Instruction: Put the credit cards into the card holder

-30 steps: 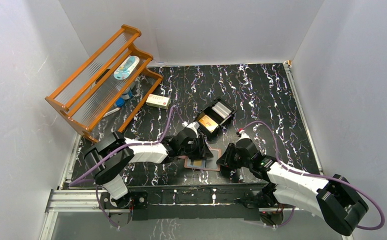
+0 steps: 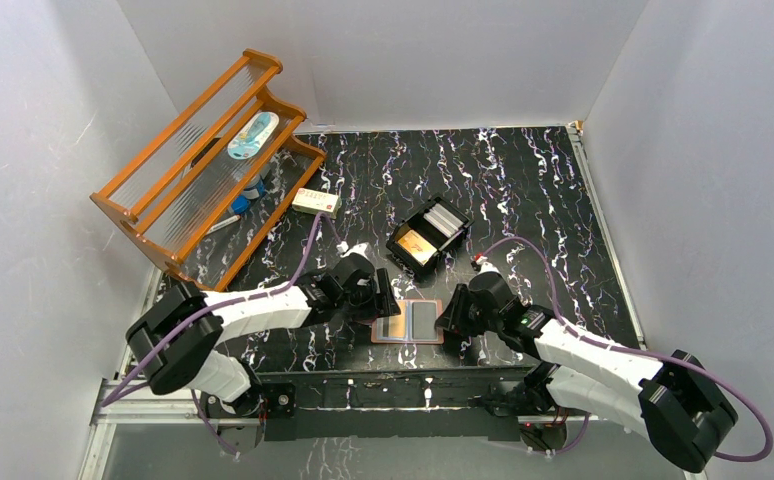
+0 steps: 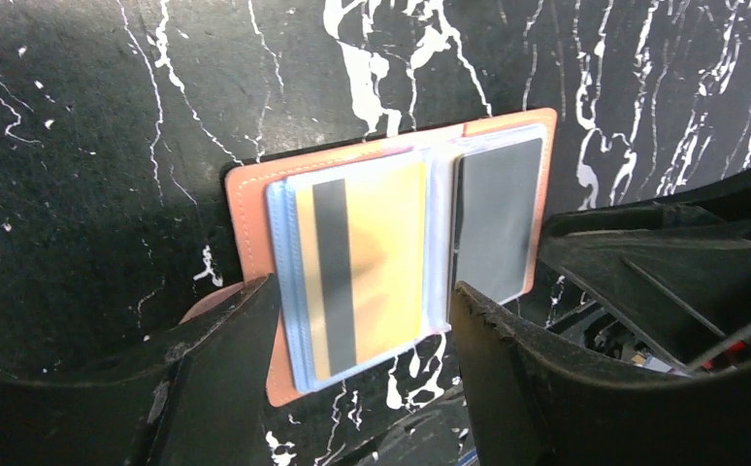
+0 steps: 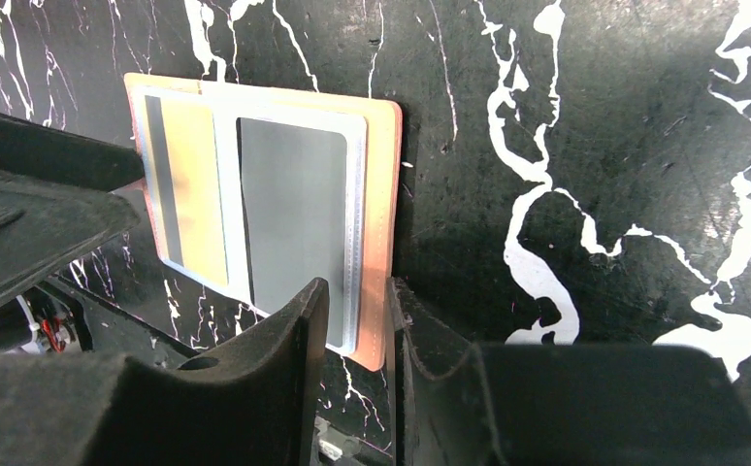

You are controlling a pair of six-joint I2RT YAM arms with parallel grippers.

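The card holder [image 3: 439,146] lies spread open on the dark marbled table, its orange border and clear sleeves showing. In its left sleeve is a yellow card [image 3: 387,262] with a black stripe; a dark grey card [image 4: 295,209] fills the right sleeve. My left gripper is open over the yellow-card half, its fingers wide apart with nothing held. At the holder's right edge, my right gripper is part open, its narrow gap over that edge. Whether its fingers touch the border cannot be told.
Behind the holder stands an open black box [image 2: 430,235] with an orange card [image 2: 416,247] and several grey cards [image 2: 444,219]. A white and yellow carton [image 2: 317,203] sits beside the wooden rack [image 2: 203,165] at the left. The back right of the table is free.
My left gripper has moved left along the holder, uncovering more of its middle. The holder has straightened slightly. My right arm has hardly moved.
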